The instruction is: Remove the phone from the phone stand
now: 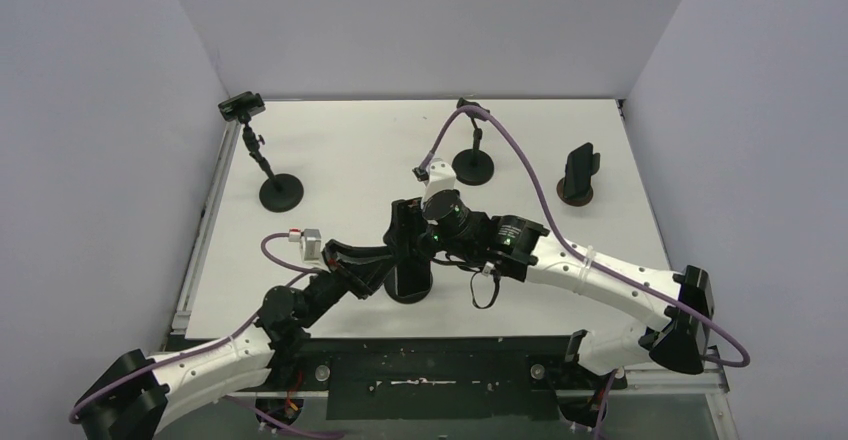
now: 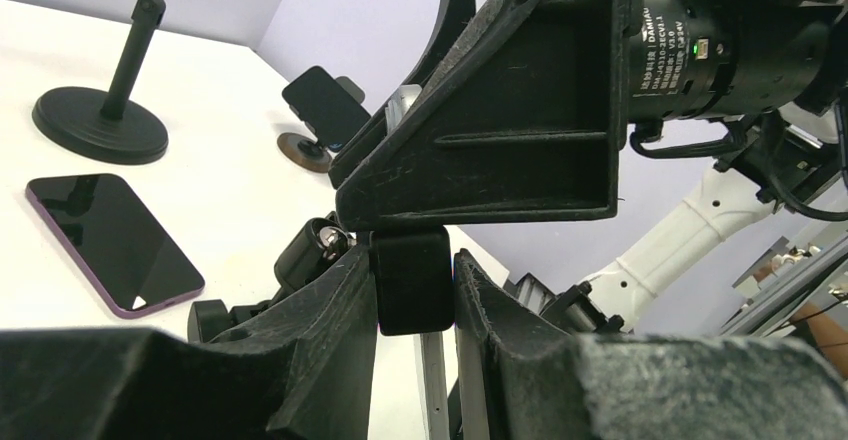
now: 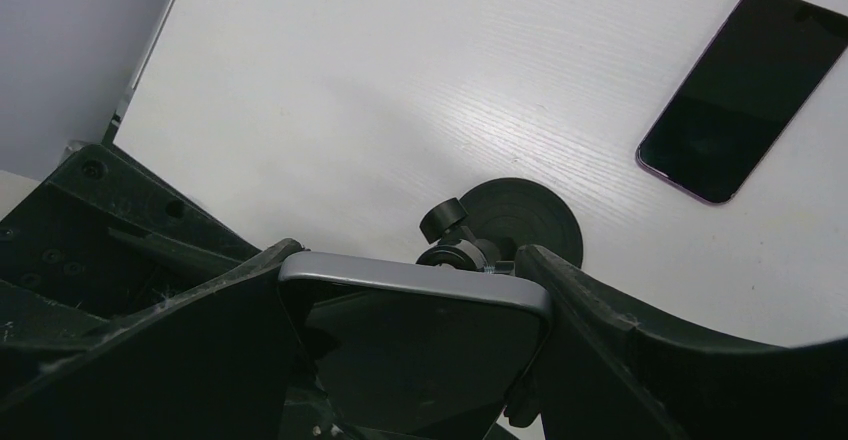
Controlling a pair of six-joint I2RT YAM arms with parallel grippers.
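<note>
A dark phone with a silver-grey frame (image 3: 415, 360) stands in the near phone stand, whose round black base (image 3: 545, 215) shows beyond the phone's edge. Reaching over it, my right gripper has one finger at each side edge, with no clear gap visible. Whether it grips firmly is unclear. My left gripper is shut on a black block (image 2: 412, 295) that appears to be part of the stand. From above, the left gripper (image 1: 388, 263) comes in from the left, and the right arm partly covers the phone (image 1: 411, 278).
Another phone (image 2: 115, 240) lies flat on the white table behind the stand. Two tall stands (image 1: 281, 193) (image 1: 473, 167) and a small one holding a dark phone (image 1: 578, 175) stand farther back. The table's front right is mostly clear.
</note>
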